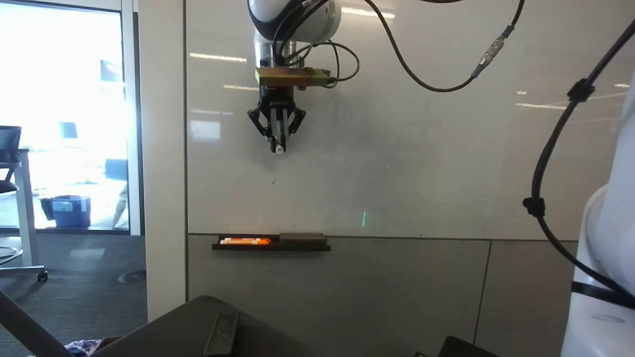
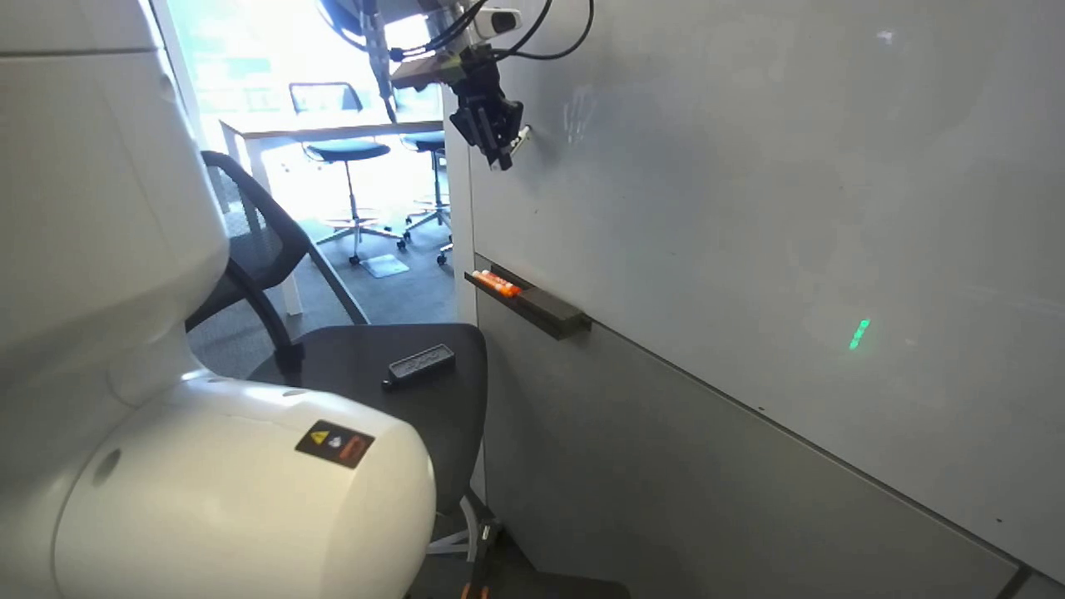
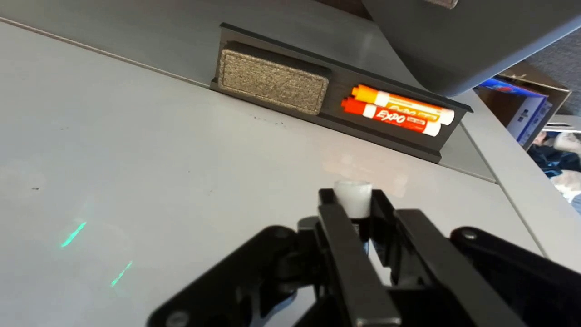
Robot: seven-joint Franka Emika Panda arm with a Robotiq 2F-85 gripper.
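My gripper (image 1: 278, 146) is shut on a white marker (image 3: 354, 198), whose round white end pokes out between the fingertips in the wrist view. Most of the marker's body is hidden by the fingers. In the second exterior view the marker (image 2: 521, 136) sticks out from the gripper (image 2: 504, 151) toward the whiteboard (image 2: 699, 200); whether its tip touches the board I cannot tell. Short green strokes (image 3: 73, 234) mark the board's surface, low and well to the right of the gripper in the first exterior view.
Below the board, a dark tray (image 1: 271, 247) holds an orange and a red marker (image 3: 389, 117) beside an eraser (image 3: 273, 78). A dark chair (image 2: 399, 429) with another eraser (image 2: 420, 365) on its seat stands close to the wall. Broad whiteboard area lies clear to the right.
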